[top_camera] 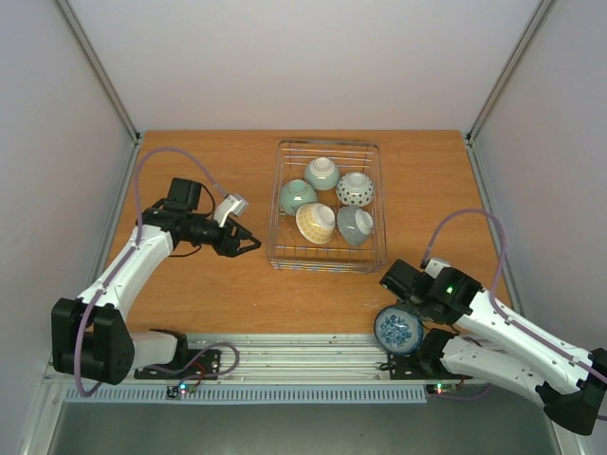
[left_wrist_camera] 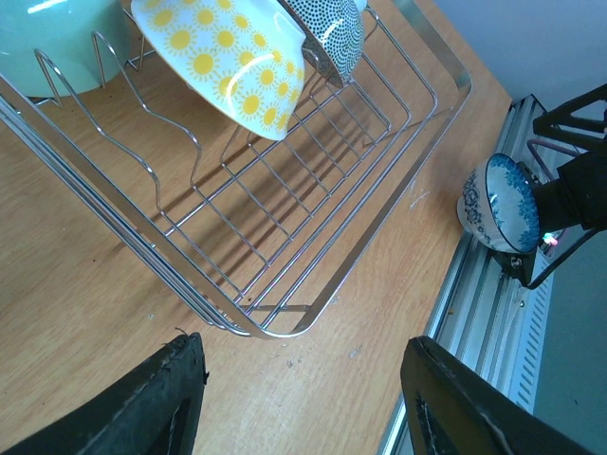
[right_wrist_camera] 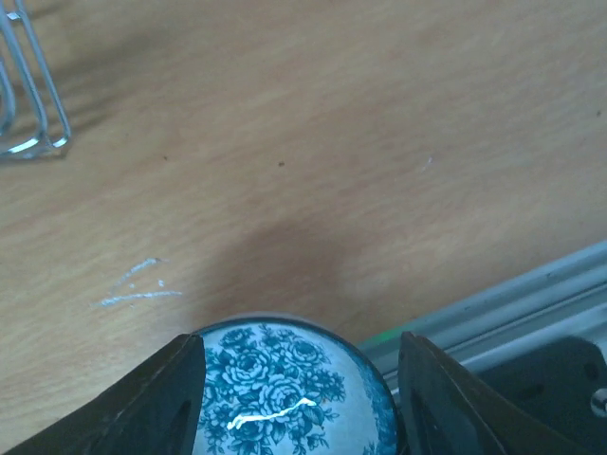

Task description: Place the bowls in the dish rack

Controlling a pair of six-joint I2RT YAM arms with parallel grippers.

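A white bowl with blue flowers point(top_camera: 398, 329) is at the front edge of the table, tilted, its inside facing up in the top view. In the left wrist view this bowl point(left_wrist_camera: 501, 204) leans beside the black right gripper. In the right wrist view its rim and patterned inside point(right_wrist_camera: 294, 389) show between my right gripper's point(right_wrist_camera: 302, 346) widely parted fingers; whether they touch it cannot be told. My left gripper stands open and empty, left of the wire dish rack point(top_camera: 285, 256). Inside the rack lean several bowls, among them a yellow-dotted bowl point(top_camera: 316, 223) and a grey bowl point(top_camera: 355, 226).
Green bowls point(top_camera: 298, 197) and a dark-spotted bowl point(top_camera: 355, 189) occupy the rack's middle. Metal rails point(top_camera: 294, 347) run along the table's front edge. The wooden table point(top_camera: 237, 294) is bare between the rack and the rails.
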